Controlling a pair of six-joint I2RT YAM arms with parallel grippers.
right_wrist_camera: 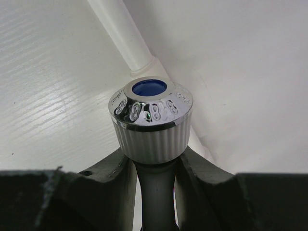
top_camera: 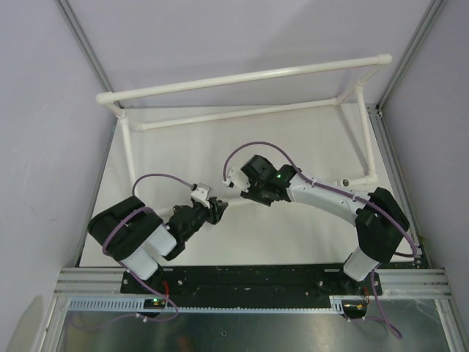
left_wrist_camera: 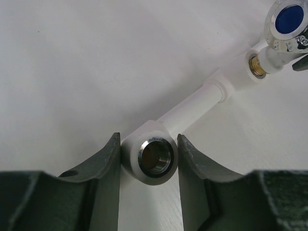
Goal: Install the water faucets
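Observation:
A white pipe run along the near side of the frame carries threaded fittings. In the left wrist view my left gripper is closed around a white fitting (left_wrist_camera: 132, 154) with an open threaded metal socket facing up. At upper right there, a chrome faucet with a blue cap (left_wrist_camera: 288, 19) meets another fitting at a brass thread (left_wrist_camera: 257, 67). In the right wrist view my right gripper holds the chrome faucet (right_wrist_camera: 151, 134), blue cap up, above the pipe.
The white pipe frame (top_camera: 242, 74) spans the back and sides of the work board (top_camera: 293, 235). Grey rails border it, and the board's middle behind the pipe is clear.

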